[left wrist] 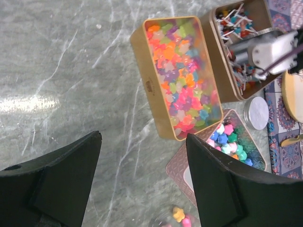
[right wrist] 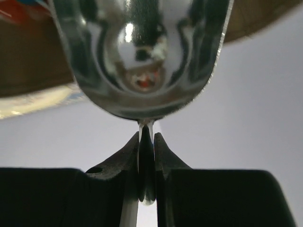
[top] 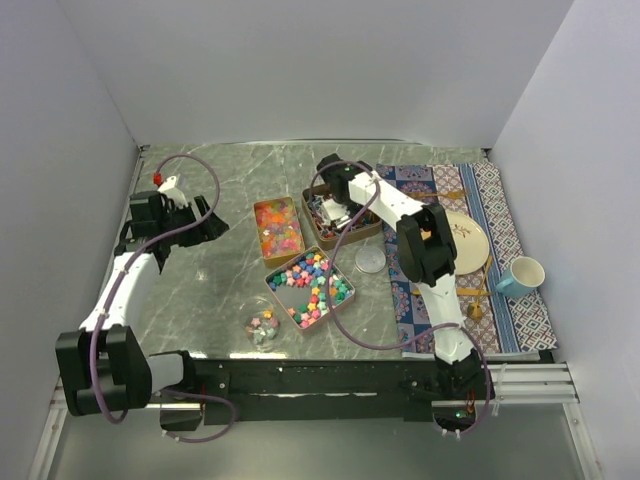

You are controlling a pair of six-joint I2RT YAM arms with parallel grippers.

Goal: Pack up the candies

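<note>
In the right wrist view my right gripper is shut on the thin handle of a shiny metal scoop [right wrist: 142, 56], whose bowl fills the top of the picture. That arm reaches over the box of wrapped lollipops [top: 368, 230], with the scoop [left wrist: 240, 51] down among the lollipops. My left gripper stands open and empty at the left side of the table. Gummy candies fill a second box [top: 264, 262]; star-shaped candies lie in a third tray [top: 290, 300], which has a bare patch. A clear round jar [top: 258, 338] holds some stars.
A round lid [top: 370, 259] lies right of the trays. On the patterned cloth at right are a plate [top: 468, 243], gold utensils and a blue mug [top: 520, 277]. Marble table [top: 200, 300] is clear between the left arm and the boxes.
</note>
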